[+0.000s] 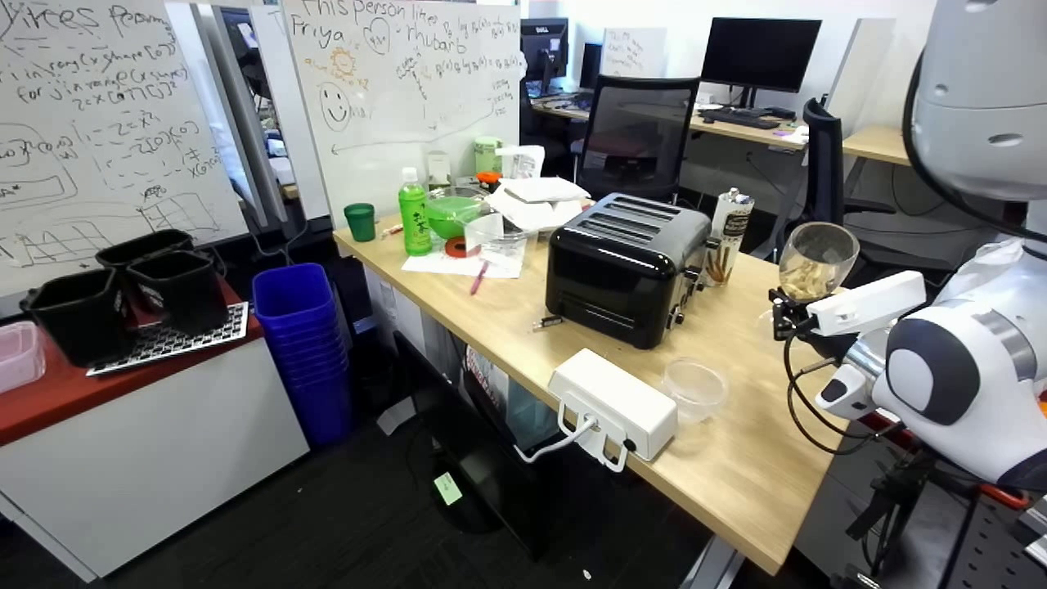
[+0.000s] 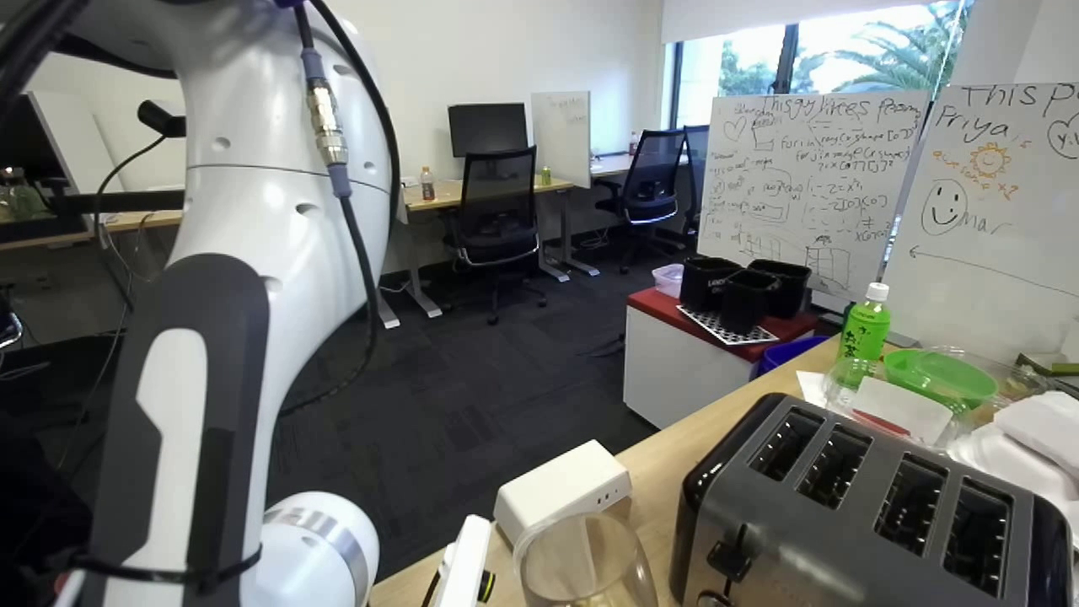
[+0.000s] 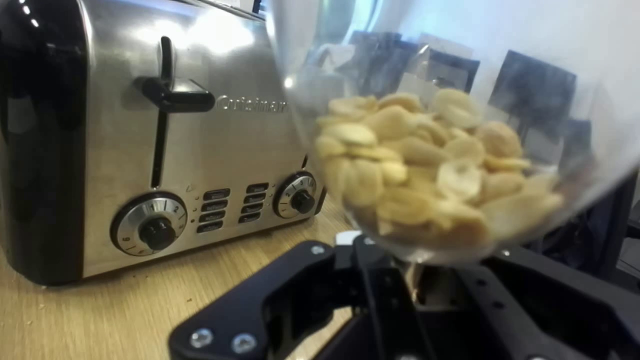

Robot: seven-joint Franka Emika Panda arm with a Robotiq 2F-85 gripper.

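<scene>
A clear stemmed glass (image 1: 817, 260) partly filled with pale nuts (image 3: 432, 174) is held up at the right of the table in exterior view 1. My gripper is shut on the glass low down, just under its bowl, at the stem. The stem's lower part is hidden by the black fingers (image 3: 378, 282). Only the upper part of the glass (image 2: 587, 556) shows at the bottom of exterior view 2. Its bowl fills the upper right of the wrist view, with the nuts resting at the bottom.
A black and steel toaster (image 1: 628, 270) stands left of the glass. An empty clear tub (image 1: 694, 391) and a white box (image 1: 613, 402) sit along the table's near edge. A tall canister (image 1: 728, 236) is behind the toaster. Bare wood (image 1: 746, 451) lies at the near right.
</scene>
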